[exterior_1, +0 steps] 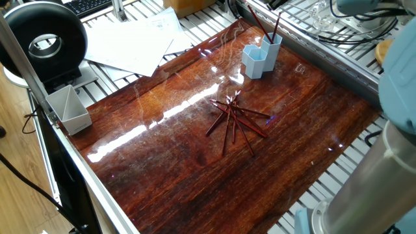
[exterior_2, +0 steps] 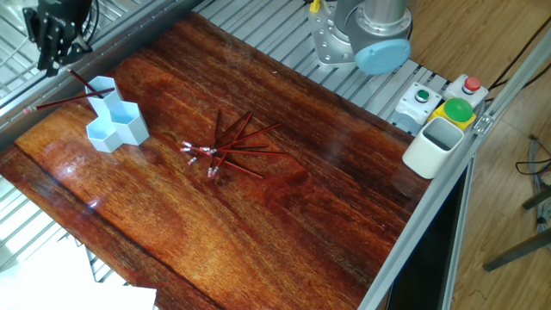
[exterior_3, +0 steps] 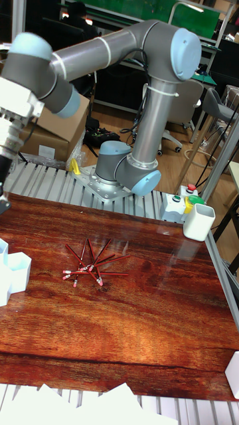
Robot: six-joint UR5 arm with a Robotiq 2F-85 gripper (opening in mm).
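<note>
Several dark red pencils (exterior_1: 234, 123) lie crossed in a loose heap on the brown wooden board; their pale ends bunch together in the second view (exterior_2: 250, 153). A light blue holder of joined hexagonal cups (exterior_1: 255, 67) stands near one edge of the board. Two more pencils (exterior_2: 73, 99) lean out of one of its cups, while the other cups look empty. My dark gripper (exterior_2: 53, 67) is up at the top left of the second view, beyond the holder and away from the heap. Only its edge shows in the third view, and whether the gripper is open or shut is unclear.
A white container (exterior_2: 433, 148) stands by the button boxes (exterior_2: 459, 109) at one corner. Another white box (exterior_1: 70, 112) sits at the board's opposite side, near paper sheets (exterior_1: 127, 45). Metal rails (exterior_1: 325, 65) border the board. Much of the board's surface is bare.
</note>
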